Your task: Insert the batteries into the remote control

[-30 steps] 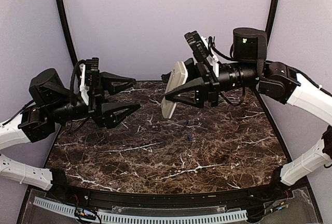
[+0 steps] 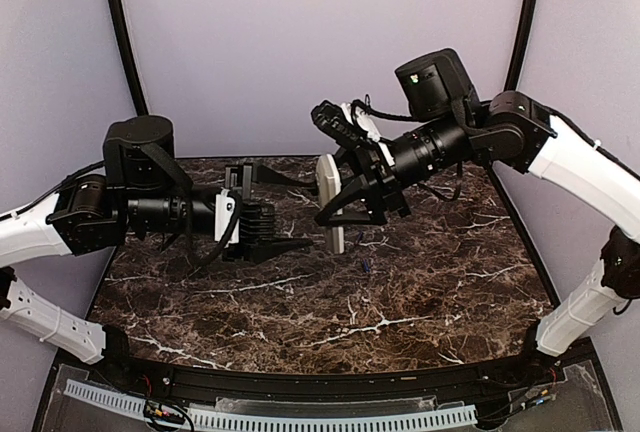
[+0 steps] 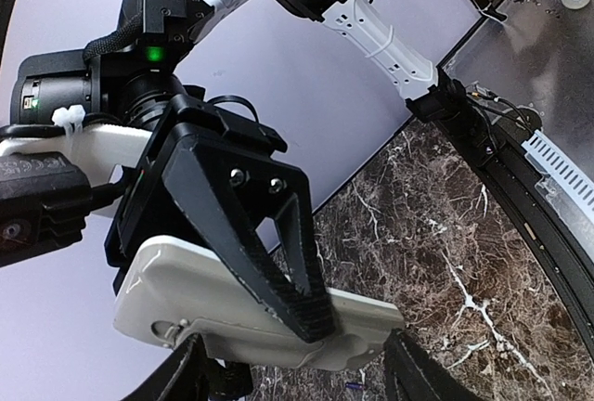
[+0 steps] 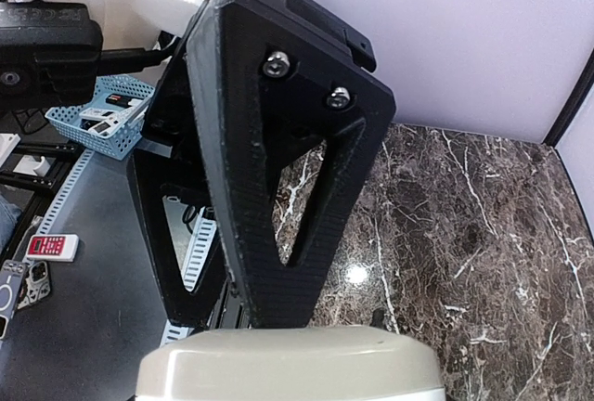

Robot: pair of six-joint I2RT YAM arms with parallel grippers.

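A whitish remote control (image 2: 332, 234) stands on end above the table, and my right gripper (image 2: 338, 192) is shut on it. From the left wrist view, one dark right finger (image 3: 302, 303) lies across the face of the remote (image 3: 204, 303). Facing the remote from the left, my left gripper (image 2: 310, 214) is open, its fingertips close to the remote's edges with nothing clearly clamped between them. Two small blue batteries (image 2: 366, 265) seem to lie on the table below. The right wrist view shows just the end of the remote (image 4: 292, 364).
Under both arms, the dark marbled table (image 2: 230, 327) is mostly clear. Beyond it, the right wrist view shows a blue basket (image 4: 116, 146) of small items, a red and white device (image 4: 53, 247) and phones (image 4: 35, 282) on a grey surface.
My left gripper has moved right, up to the remote, and turned. The right gripper has shifted left with the remote, which went from tilted to nearly vertical in the top view.
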